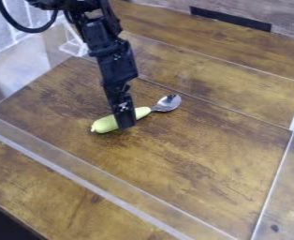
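A spoon with a pale yellow-green handle (109, 123) lies on the wooden table, its silver bowl (168, 102) pointing toward the upper right. My black gripper (124, 118) is down over the middle of the spoon, its tip close to or at the handle, hiding part of it. The detail of its fingers is too small and dark to make out clearly.
The wooden surface (206, 164) is bordered by clear plastic walls (69, 172) on the left, front and right. The area right of and behind the spoon is clear.
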